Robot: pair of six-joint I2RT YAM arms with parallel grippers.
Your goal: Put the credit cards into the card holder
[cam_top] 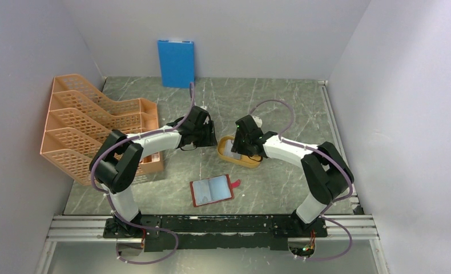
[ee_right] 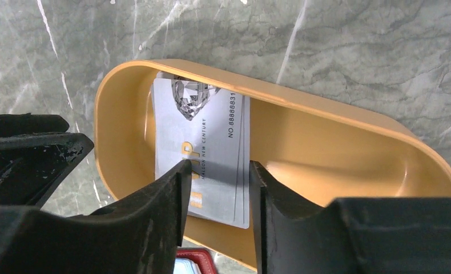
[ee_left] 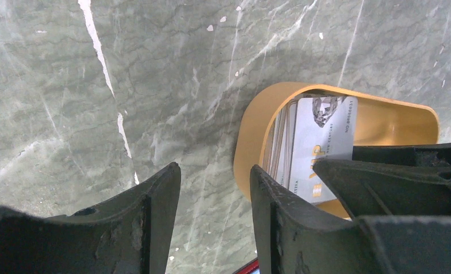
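White credit cards (ee_right: 212, 131) with a diamond picture lie in a stack inside a tan oval tray (cam_top: 243, 162). Over them, my right gripper stands part open. One of its fingers is above the top card's face, the other close by the stack's right edge. The edges of the stacked cards show beside the tray's left wall in the left wrist view. My left gripper is open left of the tray, only countertop between its fingers. Spread open in front of the tray lies the red-edged card holder (cam_top: 212, 190), with clear pockets.
A tan tiered rack (cam_top: 100, 123) fills the left side. A blue panel (cam_top: 176, 64) leans at the back wall. A small pink-red piece (cam_top: 236, 184) touches the holder's right side. The right part of the counter is clear.
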